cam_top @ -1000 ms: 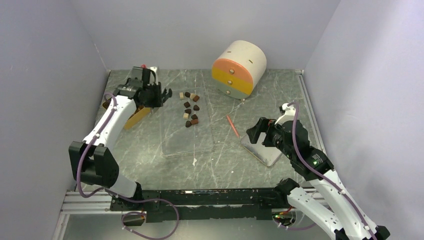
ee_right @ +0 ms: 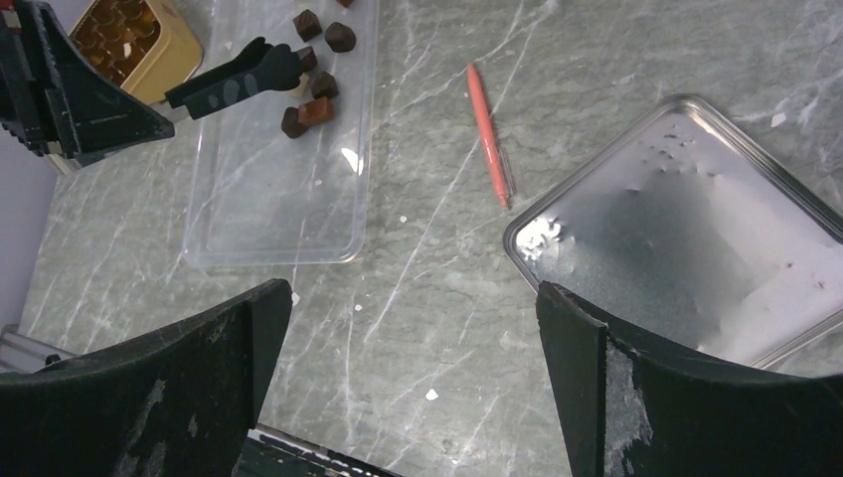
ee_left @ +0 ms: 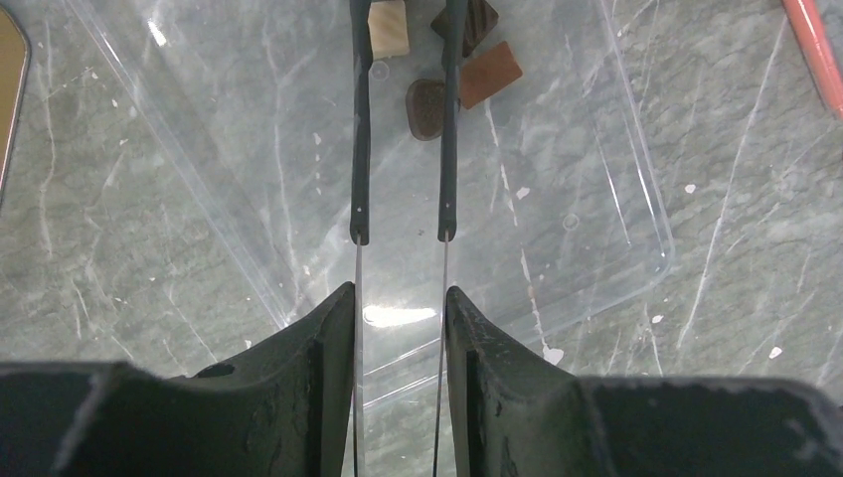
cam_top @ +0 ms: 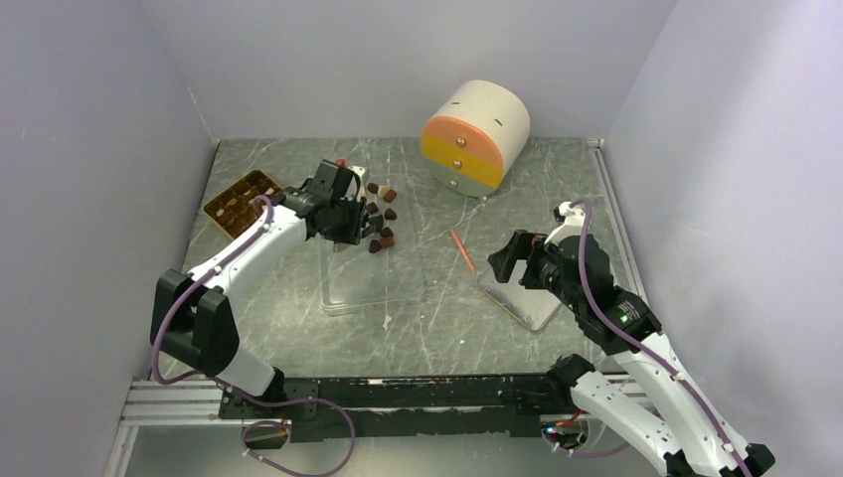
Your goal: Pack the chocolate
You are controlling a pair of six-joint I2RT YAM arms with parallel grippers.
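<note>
Dark and light chocolates lie on a clear plastic tray [cam_top: 370, 278]; the left wrist view shows a brown one [ee_left: 488, 72]. My left gripper is over this cluster, holding tongs, their long thin arms slightly apart over the group, with a cream piece [ee_left: 387, 28] just beneath them. At the upper left is a gold box [cam_top: 242, 202] with compartments. My right gripper hangs open above the table at the right, nothing between its fingers.
A striped drawer cabinet [cam_top: 475, 137] stands at the back. A red pen [cam_top: 462, 250] lies beside a metal tray [ee_right: 676, 229]. The front middle of the table is clear.
My left gripper has moved right and forward from beside the gold box to over the chocolates, uncovering more of the box. The right arm has not moved.
</note>
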